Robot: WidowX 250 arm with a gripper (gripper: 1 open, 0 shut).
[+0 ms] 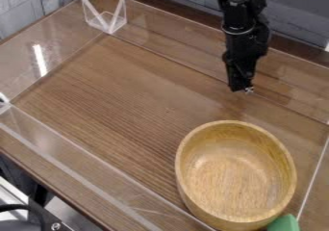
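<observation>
My gripper point(241, 83) points down from the black arm at the top centre-right, low over the wooden table point(115, 100). Its fingertips look close together; whether anything thin is between them is too small to tell. A small pale speck lies at the tips, not clear what it is.
A large yellow oval bowl point(234, 171) sits at the lower right, with a green object point(283, 222) beside it. A clear plastic object point(106, 15) stands at the back left. The left and middle of the table are clear.
</observation>
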